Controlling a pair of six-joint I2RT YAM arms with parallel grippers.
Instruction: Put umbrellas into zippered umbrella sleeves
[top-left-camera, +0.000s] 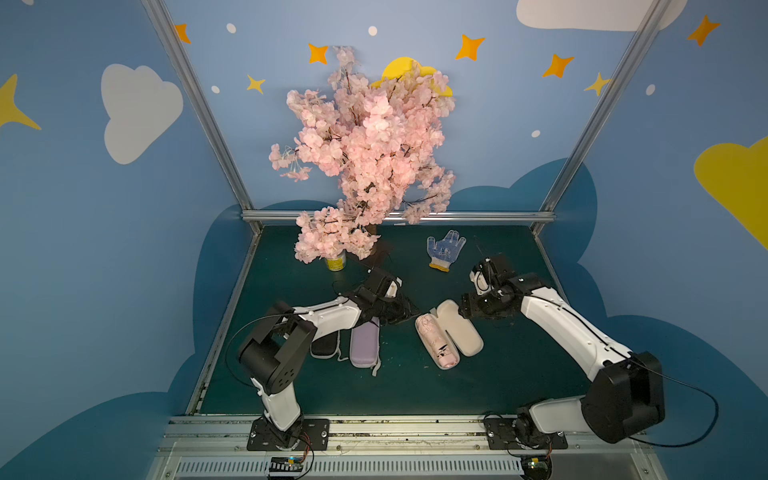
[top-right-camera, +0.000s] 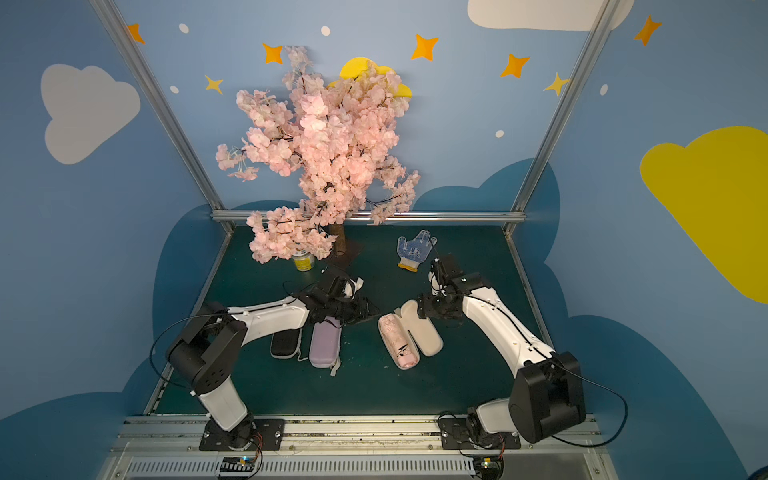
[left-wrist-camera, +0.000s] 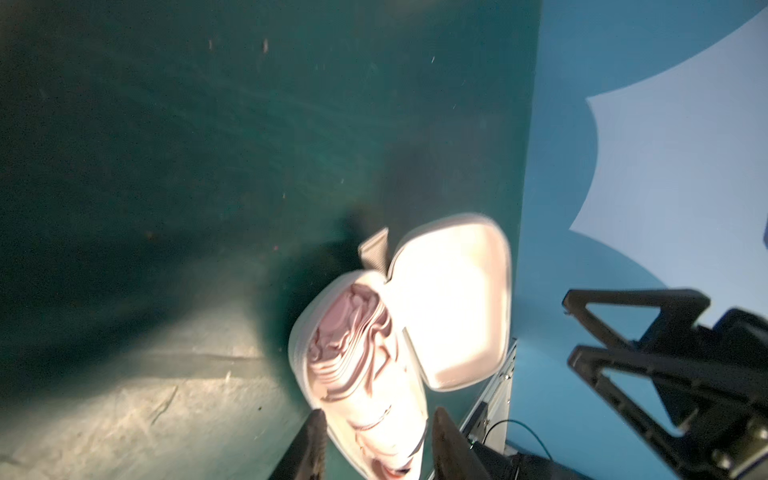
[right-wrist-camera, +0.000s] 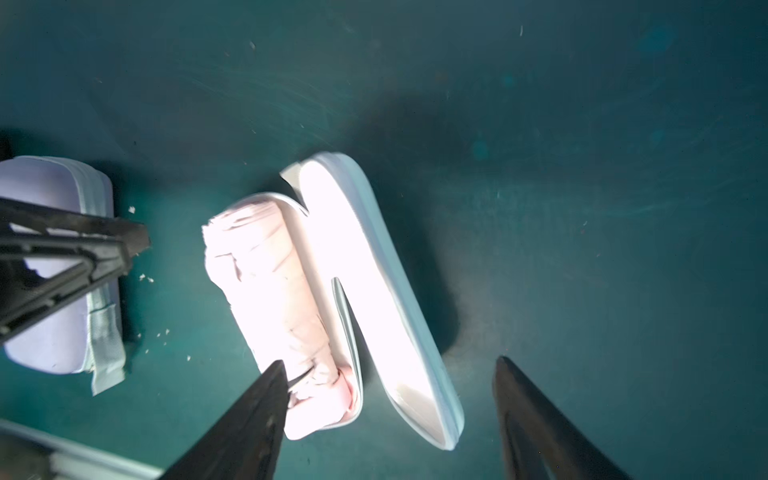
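Note:
A pink folded umbrella (right-wrist-camera: 272, 296) lies in one half of an open cream zippered sleeve (right-wrist-camera: 384, 296). The sleeve's other half is spread flat to its right. In the left wrist view the umbrella (left-wrist-camera: 376, 376) fits lengthwise inside the sleeve's tray, with the empty lid (left-wrist-camera: 452, 304) beside it. My left gripper is open to the left of the sleeve's far end, holding nothing. My right gripper stands wide open above the lid side, nothing between its fingers.
A lilac sleeve (top-left-camera: 365, 345) and a black one (top-left-camera: 325, 345) lie on the left, partly under my left arm. A blue glove (top-left-camera: 445, 249) rests at the back; a blossom tree (top-left-camera: 376, 152) rises behind. Bare table (top-left-camera: 512, 364) shows right of the sleeve.

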